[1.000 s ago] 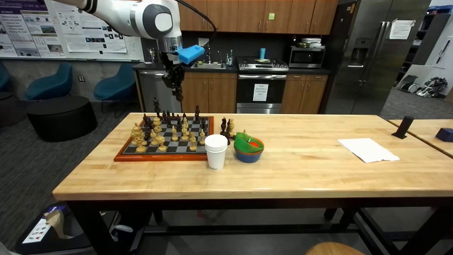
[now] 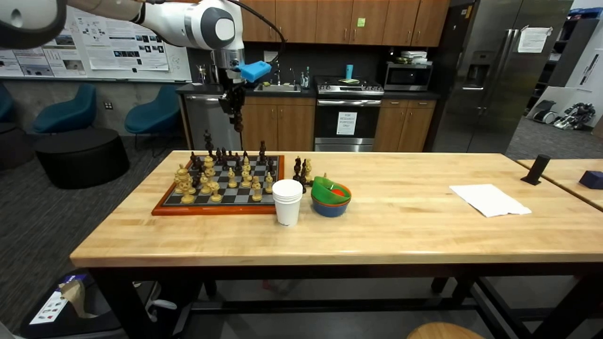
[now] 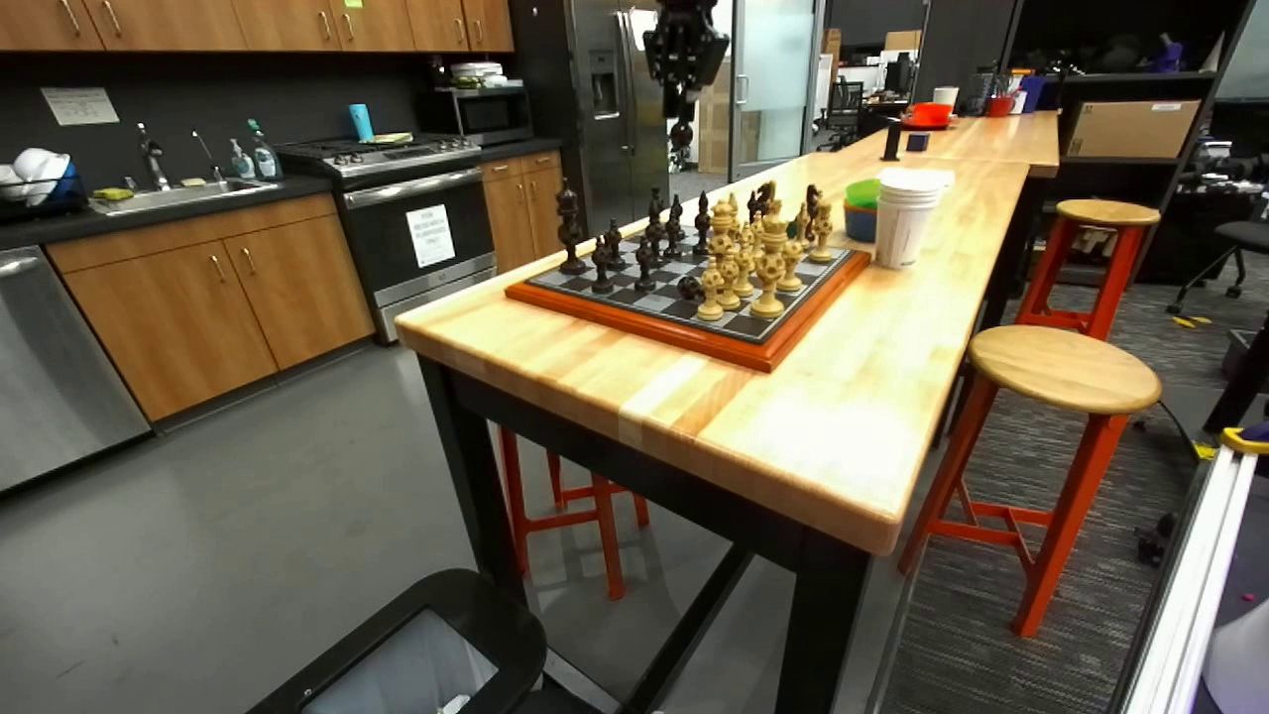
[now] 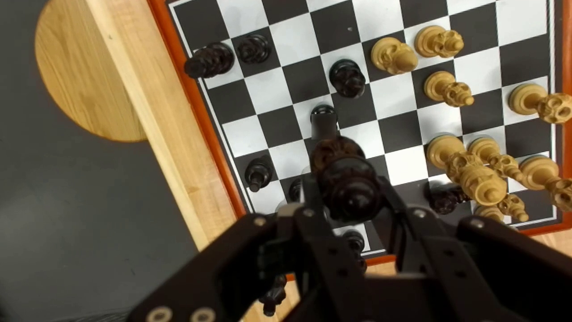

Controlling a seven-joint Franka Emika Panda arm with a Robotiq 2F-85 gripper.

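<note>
A dark brown chess piece (image 4: 351, 188) is clamped between the fingers of my gripper. In exterior view 1 my gripper (image 2: 235, 107) hangs high over the back part of the chessboard (image 2: 217, 209), with the held piece (image 2: 237, 124) pointing down, clear of the board. Exterior view 2 has the held piece (image 3: 680, 129) well above the dark pieces. Dark pieces stand on one side of the board, light ones (image 4: 394, 55) on the other. One dark piece (image 4: 449, 198) lies on its side among the light pieces. My gripper hides part of the board in the wrist view.
Right of the board are white stacked cups (image 2: 288, 203), a few dark and light pieces (image 2: 302, 171), and nested bowls (image 2: 330, 197). A white paper (image 2: 489, 200) lies farther right, with bare tabletop between. The table edge (image 4: 155, 129) runs close beside the board.
The arm has shifted slightly, its upper links sitting a little lower and farther right in exterior view 1. My gripper stays over the board's back with the piece. The table's contents look unchanged.
</note>
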